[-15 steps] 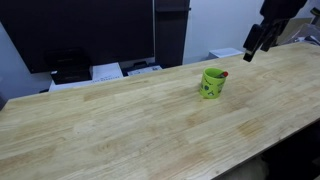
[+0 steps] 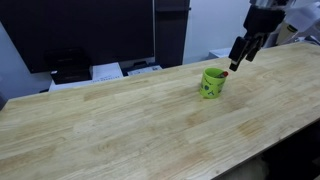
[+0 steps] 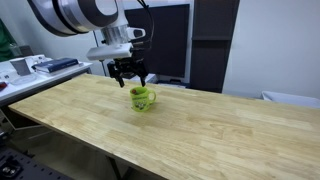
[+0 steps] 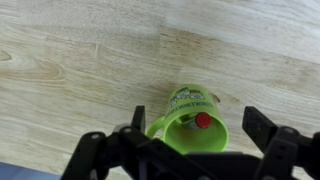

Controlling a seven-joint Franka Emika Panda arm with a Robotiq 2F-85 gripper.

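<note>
A green mug (image 2: 212, 84) with dark markings stands upright on the wooden table. From above, in the wrist view, the mug (image 4: 190, 99) shows its handle at the left and something red-tipped (image 4: 203, 120) inside it. My gripper (image 2: 244, 54) hangs open above and beside the mug, with nothing between its fingers. In the second exterior view the gripper (image 3: 130, 77) is just over the mug (image 3: 142, 98), apart from it or nearly so. What the red-tipped thing's lower part looks like is hidden by the mug.
The wooden table (image 2: 100, 120) is bare around the mug, with wide free room to its left in the first exterior view. A dark monitor (image 2: 75, 35) stands beyond the far edge. Books (image 3: 58, 65) lie on a side surface behind the arm.
My gripper has come lower and to the left, closer to the mug. The mug has not moved.
</note>
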